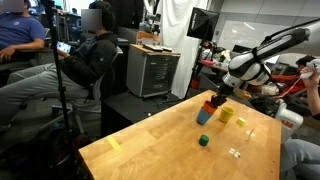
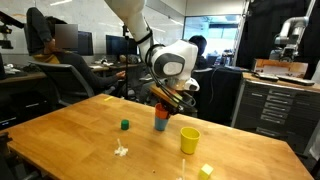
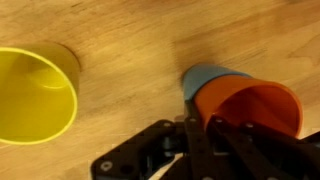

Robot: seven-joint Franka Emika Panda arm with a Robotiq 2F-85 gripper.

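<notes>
An orange cup [image 3: 235, 90] sits with its lower part inside a blue cup [image 3: 198, 76], its open mouth tilted toward the wrist camera. My gripper is shut on the orange cup's near rim. From the side, the orange cup [image 2: 163, 111] shows above the blue cup [image 2: 161, 123], which stands on the table. How deep the orange one goes is hidden by the blue wall. Apart from them stands an empty yellow cup [image 3: 38, 95], also upright in exterior view 2 as the yellow cup [image 2: 189, 140].
A small green object [image 2: 125, 125] and a white piece [image 2: 121, 151] lie on the wooden table [image 2: 75, 130]. A yellow block [image 2: 206, 172] rests near the front edge. The table's left part is mostly clear. People sit beyond it in exterior view 1.
</notes>
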